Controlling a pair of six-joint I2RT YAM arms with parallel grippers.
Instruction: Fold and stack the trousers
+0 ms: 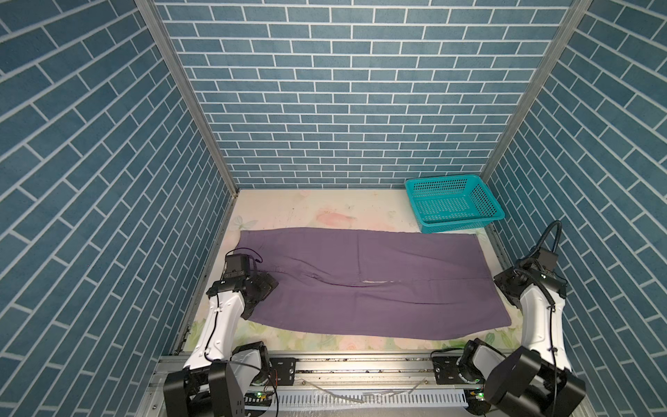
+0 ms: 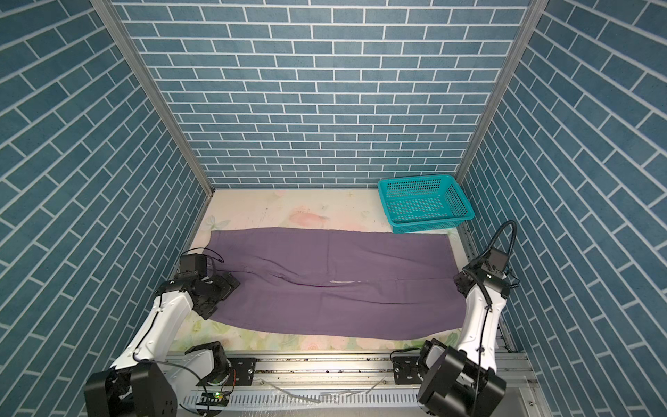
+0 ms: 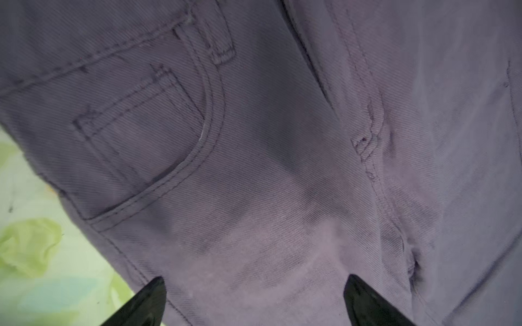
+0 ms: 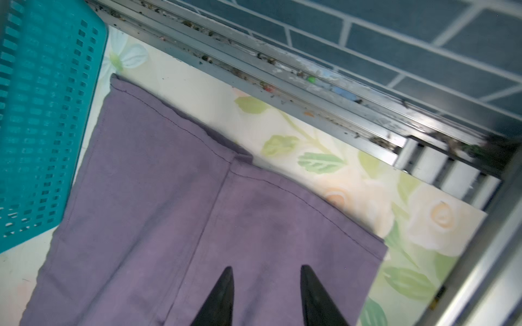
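Mauve trousers (image 1: 389,312) lie spread flat across the table, waist at the left, leg hems at the right. In the left wrist view the front pocket (image 3: 141,135) and fly show under my left gripper, which is open, hovering over the waist end with nothing between its fingers. My right gripper is over the leg ends, its fingertips apart with nothing seen between them; the two hems (image 4: 304,201) lie just beyond them.
An empty teal basket (image 1: 451,201) stands at the back right, close to the trousers' far edge. The back left strip of table (image 1: 278,208) is bare. Tiled walls and metal rails border the table on the sides.
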